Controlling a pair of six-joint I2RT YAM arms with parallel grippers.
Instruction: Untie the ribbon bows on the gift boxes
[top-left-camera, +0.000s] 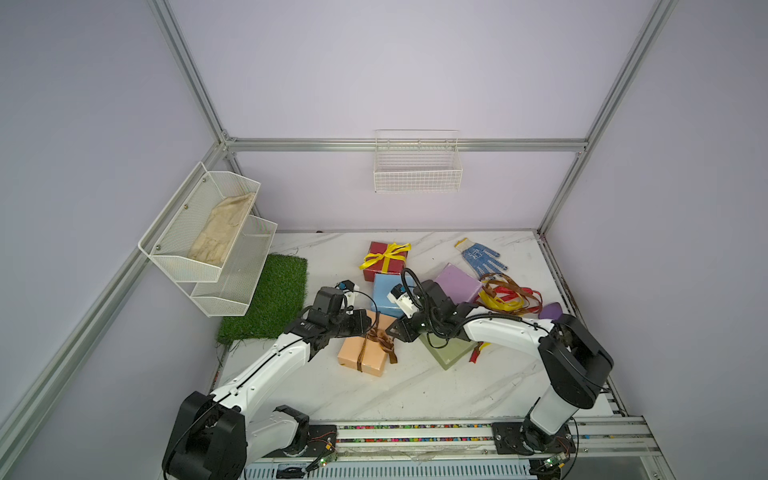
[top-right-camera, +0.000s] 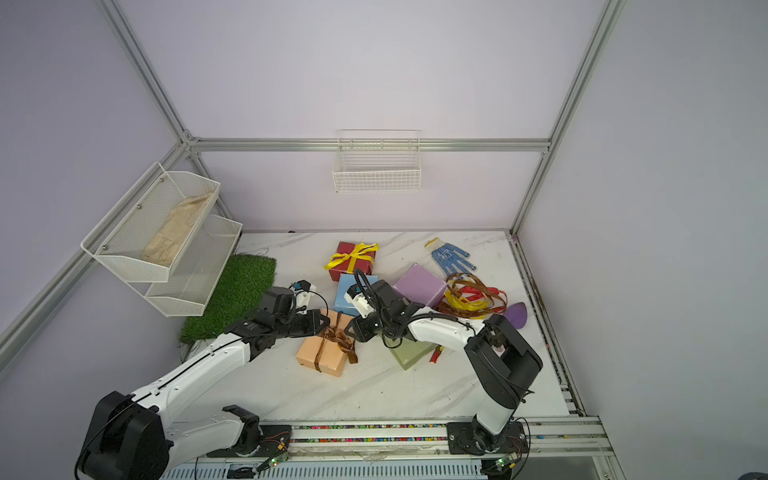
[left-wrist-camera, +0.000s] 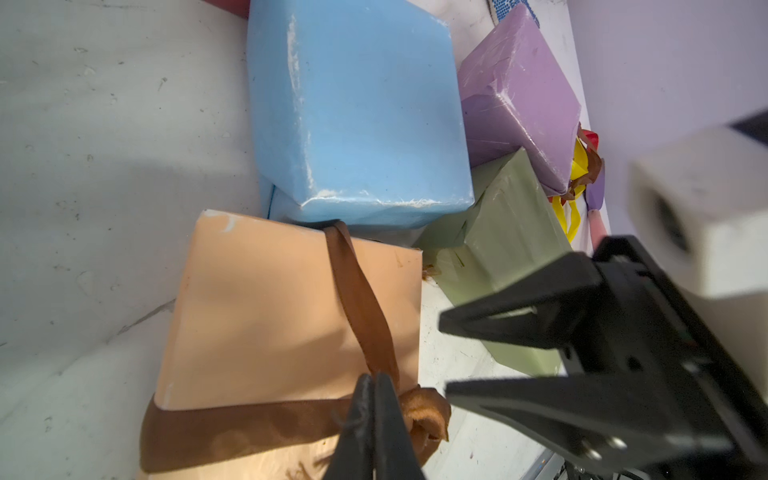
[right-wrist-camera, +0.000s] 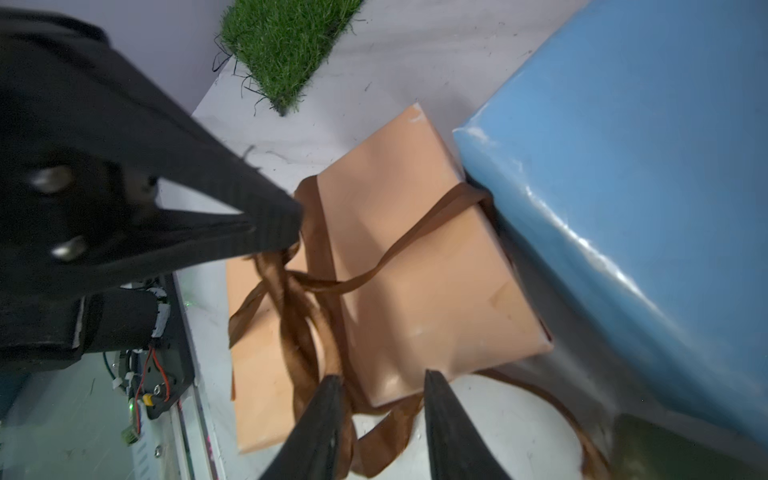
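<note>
The orange box (right-wrist-camera: 432, 312) carries a brown ribbon (left-wrist-camera: 364, 308) tied round it, its knot and loose loops near the box's right side. My left gripper is shut at the knot; in the right wrist view, ribbon (right-wrist-camera: 276, 280) hangs straight from its fingertips. My right gripper stands open just right of the knot, its fingers apart and a ribbon loop (right-wrist-camera: 392, 440) showing in line with the gap. Whether that loop lies between them cannot be told. At the back, the red box (top-left-camera: 382, 270) has a yellow bow (top-left-camera: 387, 256).
The blue box (left-wrist-camera: 376, 104) abuts the orange box's far side. Purple (left-wrist-camera: 528, 104) and green (left-wrist-camera: 500, 240) boxes without bows stand to the right. Loose ribbons (top-left-camera: 512, 300), a blue glove (top-left-camera: 482, 257) and grass mat (top-left-camera: 276, 288) lie farther out. The front of the table is clear.
</note>
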